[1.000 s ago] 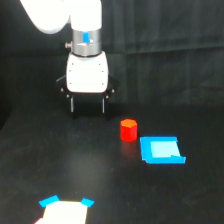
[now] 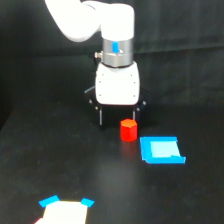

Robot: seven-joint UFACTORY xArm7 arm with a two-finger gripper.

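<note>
A small red block [image 2: 128, 131] rests on the dark tabletop, near the middle of the view. Directly over or slightly behind it hangs my gripper [image 2: 119, 116], pointing down. Its thin fingers [image 2: 100, 117] are spread wide, and the fingers are open with nothing seen between them. The fingertips appear a little higher in the picture than the block; how far above the table they are is hard to tell.
Right of the block lies a pale square outlined in blue tape [image 2: 162, 140]. Another pale item with blue tape corners [image 2: 66, 212] is cut off at the bottom left edge. Dark curtains hang behind. Bare table surrounds the block on the left and front.
The arm has moved right and somewhat down or forward, bringing the open gripper from the block's left to near it. The block and taped squares look unmoved.
</note>
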